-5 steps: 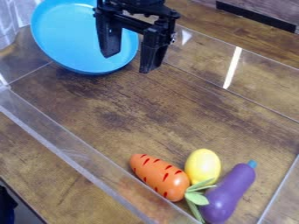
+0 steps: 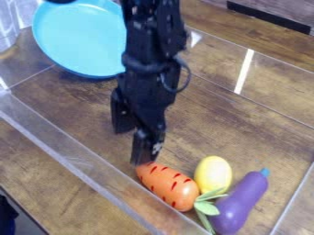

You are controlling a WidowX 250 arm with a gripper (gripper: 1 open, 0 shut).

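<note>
My black gripper (image 2: 132,138) hangs low over the table, its lower fingertip just above the top end of an orange toy carrot (image 2: 168,186) with red marks and green leaves. The gripper is open, and its far finger is partly hidden behind the near parts. Right of the carrot lie a yellow lemon (image 2: 214,174) and a purple eggplant (image 2: 240,204), close together.
A light blue plate (image 2: 72,37) rests at the back left, partly behind the arm. Clear walls or strips (image 2: 50,138) run along the left and right of the wooden table (image 2: 245,119). The middle and back right are clear.
My gripper has come down and toward the viewer from over the plate to just above the carrot. The vegetables and plate have not visibly moved.
</note>
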